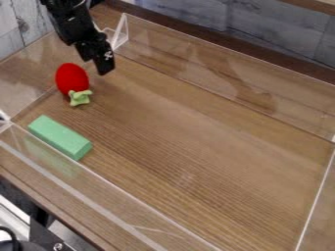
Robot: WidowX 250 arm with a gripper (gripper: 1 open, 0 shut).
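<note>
My black gripper [86,55] hangs at the top left of the camera view, just above and behind a red strawberry-like object [71,78] with a green leafy end [78,98]. I cannot tell whether the gripper is open or shut. A green block [59,137] lies lower on the left, apart from the red object.
The wooden table [210,137] is bare across the middle and right. Its edge with a dark area beyond runs along the lower left.
</note>
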